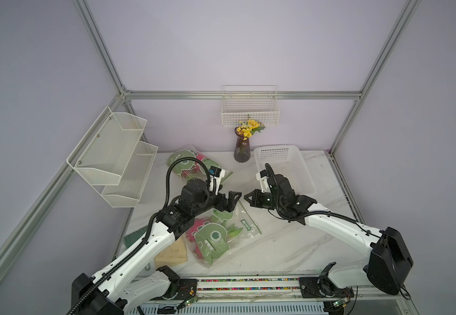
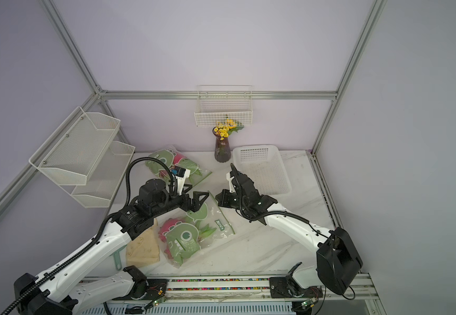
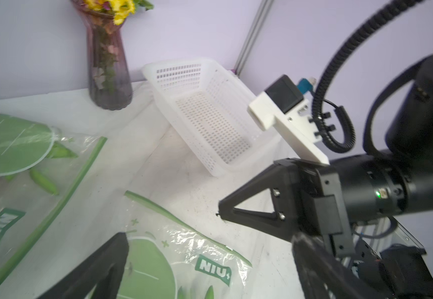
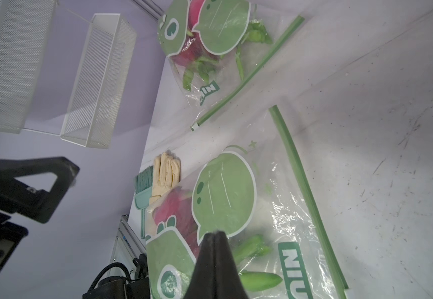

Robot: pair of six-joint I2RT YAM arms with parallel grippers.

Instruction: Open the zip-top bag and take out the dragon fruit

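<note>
The nearer clear zip top bag (image 1: 243, 223), printed with green cartoons, lies flat on the table, its green zip strip (image 4: 308, 199) toward the right. Through the plastic shows the pink dragon fruit (image 4: 171, 204), partly covered by the prints. My right gripper is shut with nothing between its fingers; it hangs above the bag, clear of the strip. In the left wrist view the strip lies below and left of that gripper's tip (image 3: 220, 210). My left gripper stands open and empty over the bag's far side.
A second similar bag (image 4: 271, 49) lies at the back left. Behind the right arm sits an empty white basket (image 1: 291, 170), beside a flower vase (image 1: 242, 149). A tan glove (image 4: 165, 172) and green brush (image 4: 144, 186) lie left. The front right table is bare.
</note>
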